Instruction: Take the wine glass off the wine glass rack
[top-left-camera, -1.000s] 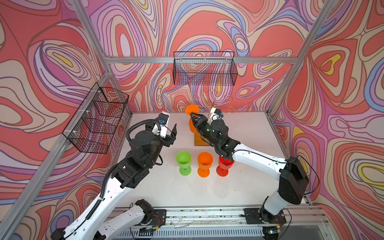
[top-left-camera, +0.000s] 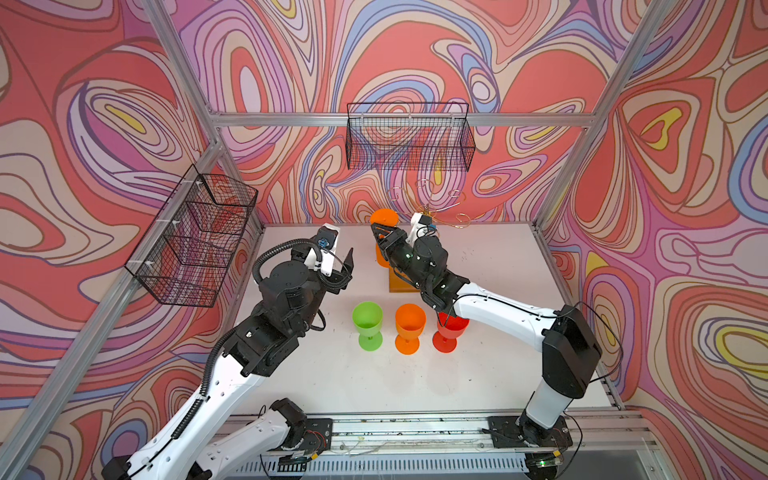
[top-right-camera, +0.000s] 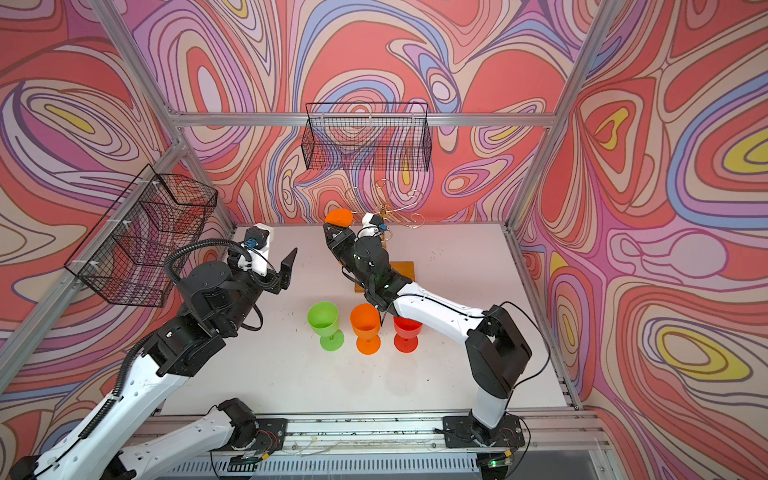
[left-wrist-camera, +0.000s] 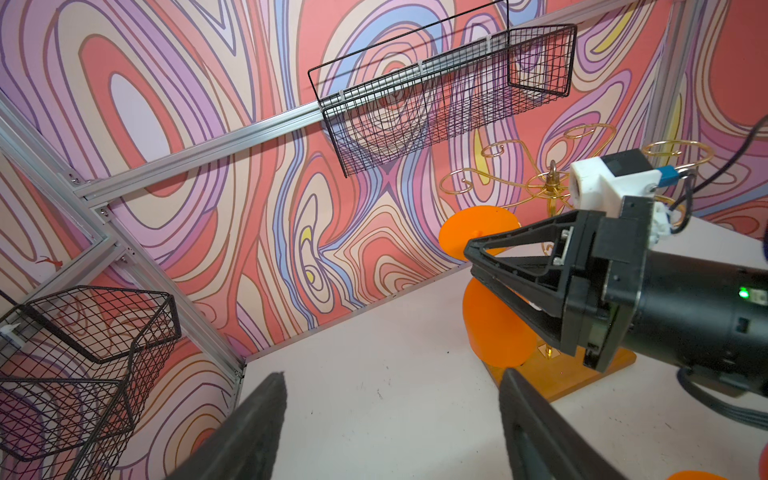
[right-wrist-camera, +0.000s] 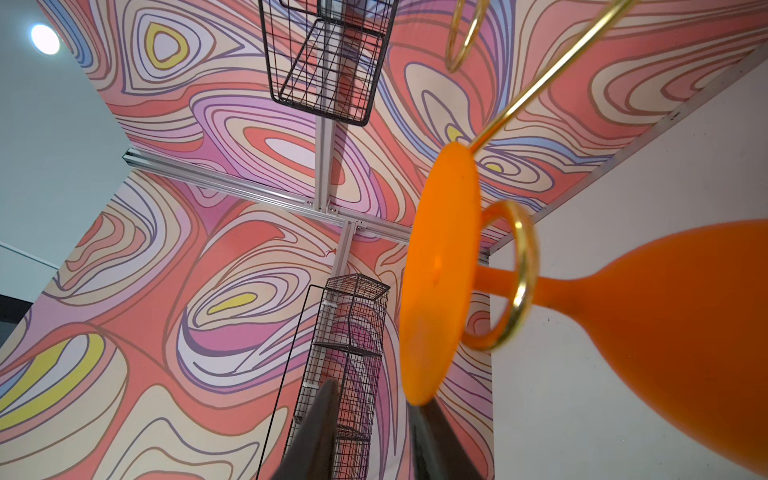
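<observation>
An orange wine glass (left-wrist-camera: 496, 328) hangs upside down from a ring of the gold rack (left-wrist-camera: 552, 180), its foot (right-wrist-camera: 440, 280) on top and the bowl (right-wrist-camera: 688, 320) below. My right gripper is level with the stem, just under the foot in the left wrist view. Its fingers (right-wrist-camera: 312, 436) are apart, with a narrow gap between them at the bottom of the right wrist view. Whether they touch the stem is not clear. My left gripper stands open and empty, well to the left of the rack.
Green (top-left-camera: 368, 317), orange (top-left-camera: 410, 320) and red (top-left-camera: 453, 325) glasses stand upright in a row in front of the rack's wooden base (top-left-camera: 400, 281). Wire baskets hang on the back (top-left-camera: 409, 144) and left (top-left-camera: 192, 240) frames. The table's right side is mostly clear.
My right gripper has moved a little to the left, closer to the hanging glass, and its fingers now overlap the stem area. The left arm and the standing glasses have not moved.
</observation>
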